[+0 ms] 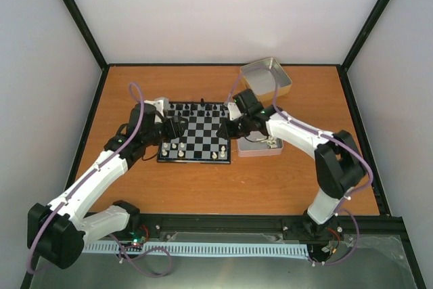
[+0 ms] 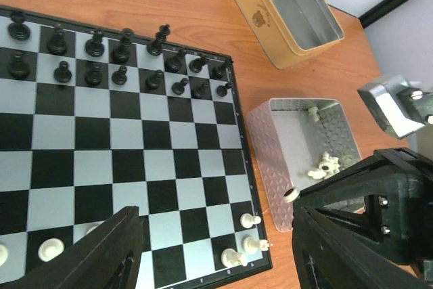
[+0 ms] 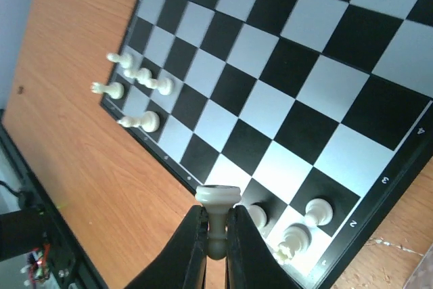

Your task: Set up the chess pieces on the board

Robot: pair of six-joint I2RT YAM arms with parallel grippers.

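The chessboard (image 1: 194, 133) has black pieces along its far rows and a few white pieces (image 2: 233, 257) near both ends of the near rows. My right gripper is shut on a white piece, held above the board's near right part; it also shows at the right of the left wrist view. My left gripper (image 1: 177, 127) is over the board's left part; in the left wrist view its fingers (image 2: 115, 255) stand apart, with nothing visible between them.
A pink-grey tray (image 2: 267, 153) with loose white pieces is right of the board. A tan tin (image 2: 267, 25) stands behind it. Bare wooden table (image 1: 304, 181) surrounds them.
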